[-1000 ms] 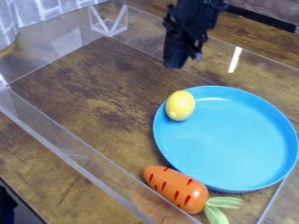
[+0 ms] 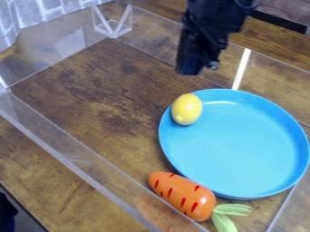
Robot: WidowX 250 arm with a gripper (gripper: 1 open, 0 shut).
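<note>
My dark gripper point(image 2: 198, 56) hangs at the top centre, above and behind a blue plate point(image 2: 237, 154), its tip looking shut with nothing visible between the fingers. A yellow egg-shaped object point(image 2: 187, 110) sits on the plate's upper left. An orange toy carrot point(image 2: 182, 193) with green leaves lies at the plate's front edge, toward the bottom.
The wooden surface point(image 2: 91, 100) left of the plate is clear. Clear plastic walls run along the left and back, with a small white corner piece point(image 2: 111, 24) at the upper left.
My gripper has grown larger in view and moved slightly lower over the last second. The plate, yellow object and carrot have stayed where they were.
</note>
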